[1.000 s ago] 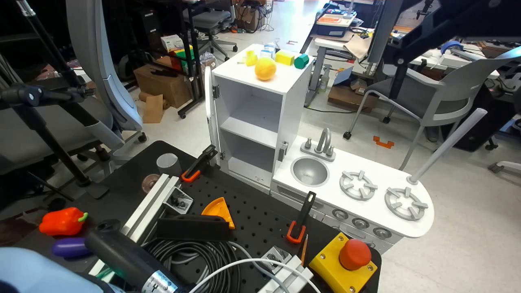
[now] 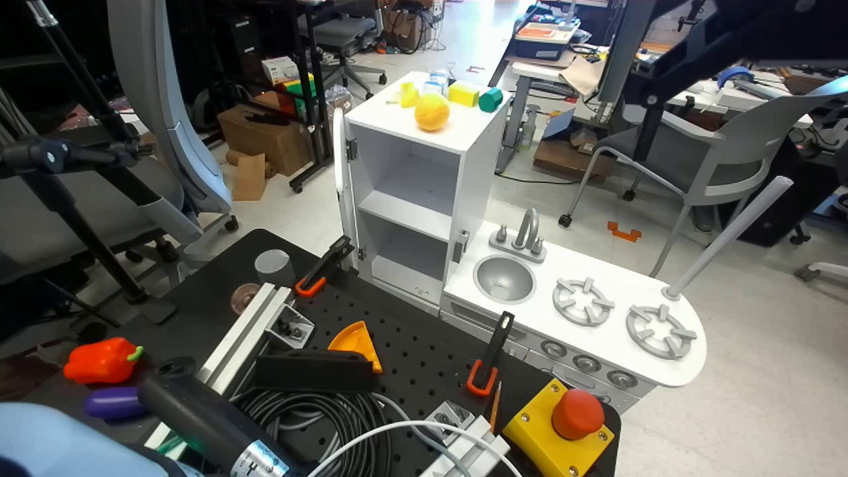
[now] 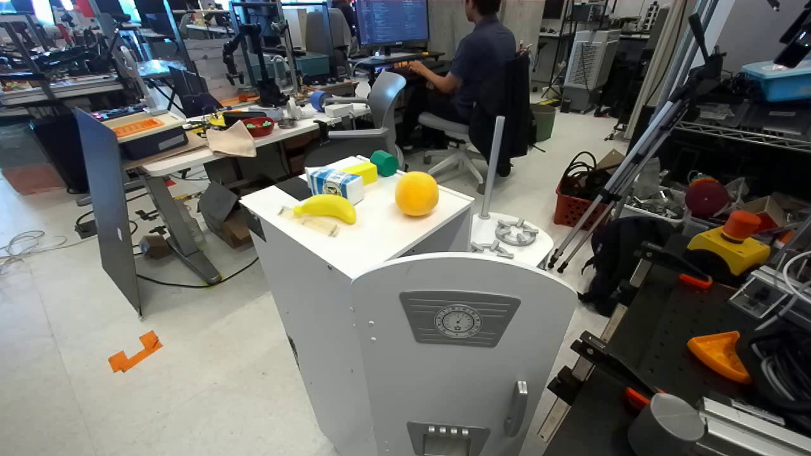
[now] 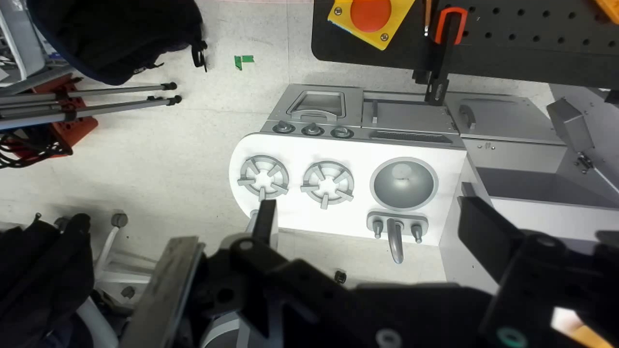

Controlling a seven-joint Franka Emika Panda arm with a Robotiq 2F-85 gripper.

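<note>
My gripper is open in the wrist view, its two dark fingers wide apart with nothing between them. Beneath it lies the white toy kitchen counter [image 4: 360,223] with a grey sink [image 4: 404,183] and two burners. The toy fridge [image 2: 403,184] stands at the counter's end, its door [image 3: 464,365] swung open and its shelves bare. On the fridge top sit an orange [image 2: 431,112], a yellow banana [image 3: 327,208], a blue-and-white carton [image 3: 334,185], a yellow block [image 2: 463,95] and a green piece [image 2: 490,99]. Part of my dark arm [image 2: 691,59] shows at upper right.
A black pegboard table [image 2: 429,350] borders the kitchen, with clamps, an orange-yellow wedge [image 2: 358,343], cables and a red stop button [image 2: 578,413]. A red pepper [image 2: 103,360] and a purple eggplant [image 2: 115,403] lie on the left. A pale post [image 2: 731,236] rises beside the burners.
</note>
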